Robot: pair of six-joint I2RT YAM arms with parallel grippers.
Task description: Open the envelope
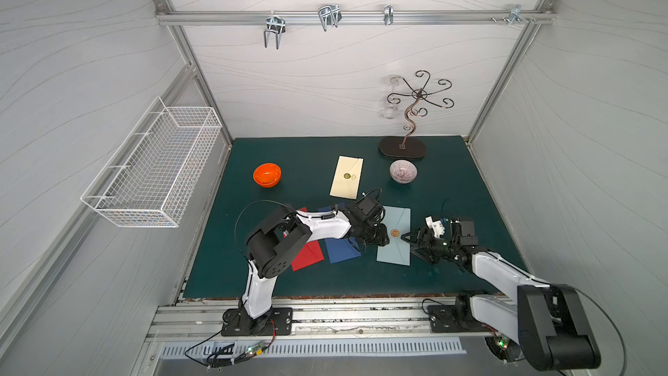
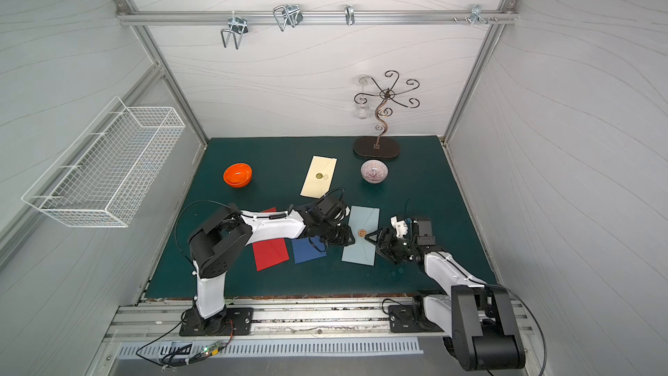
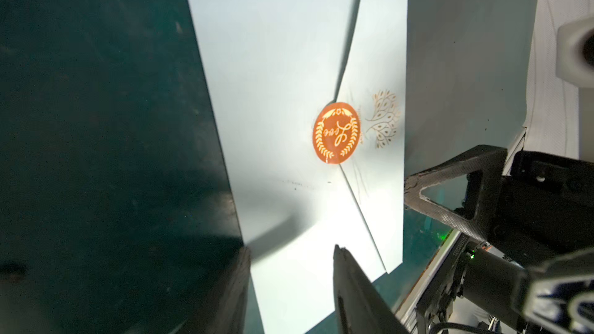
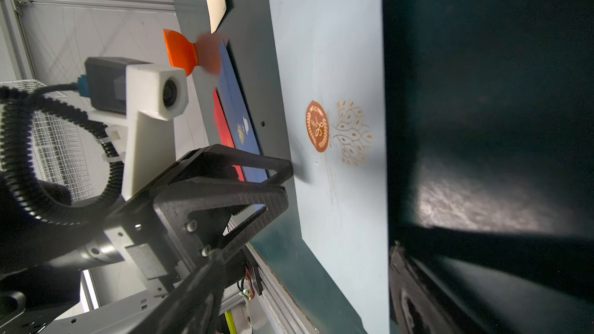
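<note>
A pale blue envelope (image 1: 394, 252) lies flap side up near the front of the table, its pointed flap held by a round orange seal (image 3: 336, 133). My left gripper is at the envelope's left edge. Its fingertips stand a short way apart, with the envelope's surface showing behind the gap; whether they grip the paper cannot be made out. On the opposite side, my right gripper is open, with one finger (image 4: 405, 278) by the envelope's right edge and the paper visible between its widely spaced fingers.
Red (image 1: 308, 256) and blue (image 1: 342, 250) envelopes lie partly under the left arm. Behind are a cream envelope (image 1: 346, 177), an orange bowl (image 1: 267, 174), a pale patterned bowl (image 1: 403, 171) and a metal stand (image 1: 402, 147). Table space is clear at the back right.
</note>
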